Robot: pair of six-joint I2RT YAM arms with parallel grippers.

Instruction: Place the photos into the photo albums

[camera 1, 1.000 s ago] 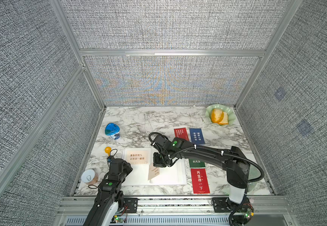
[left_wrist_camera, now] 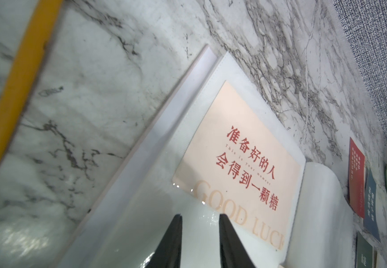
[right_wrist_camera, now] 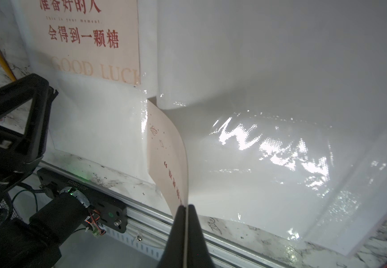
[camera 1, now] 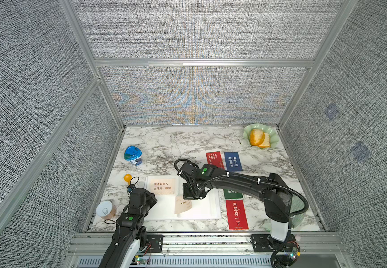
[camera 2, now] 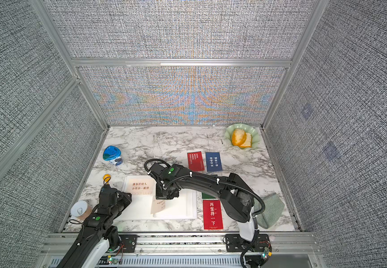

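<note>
The open album (left_wrist_camera: 135,227) lies flat with clear sleeves on both pages. A cream photo with red writing (right_wrist_camera: 88,35) sits in the left page's upper sleeve. Over the fold, a second cream photo (right_wrist_camera: 166,156) stands on edge and bends. My right gripper is shut on its near edge. The photo's far edge meets the left page's lower sleeve near the fold; I cannot tell whether it is inside. My left gripper is part open above the left page, nothing between its fingers. To the album's right lie a red card (camera 2: 212,214) and a partly covered green card (camera 1: 233,195).
Farther back lie another red card (camera 2: 195,160) and a blue card (camera 2: 214,161). A bread bowl (camera 2: 253,142) is back right, a blue-lidded tub (camera 1: 133,155) back left. A yellow-handled tool (left_wrist_camera: 19,93) and a white-lidded cup (camera 1: 105,209) stand left; a grey-green cloth (camera 2: 271,212) lies right.
My right gripper has shifted slightly, and the photo it holds has turned and bent more. The left arm has hardly moved.
</note>
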